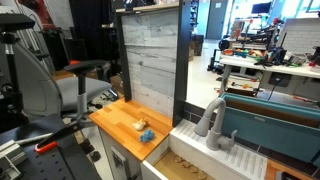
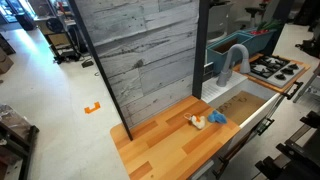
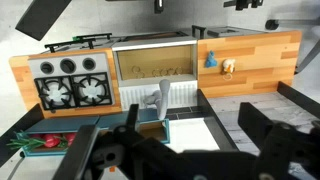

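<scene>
A small blue object (image 1: 147,135) lies on the wooden counter (image 1: 118,117), close to a small white and orange object (image 1: 139,124). Both also show at the upper right of the wrist view, the blue one (image 3: 210,59) left of the white and orange one (image 3: 229,66). My gripper is open along the bottom of that view. Its dark fingers stand wide apart, well away from both objects, with nothing held between them. The grey faucet (image 3: 162,97) shows beyond the gap.
Beside the counter is a white sink (image 2: 232,101) with a wood-coloured bottom. A stove top with knobs (image 3: 75,82) lies past it. A grey plank wall (image 2: 150,60) rises behind the counter. A teal-sided bin (image 1: 268,129) stands behind the sink.
</scene>
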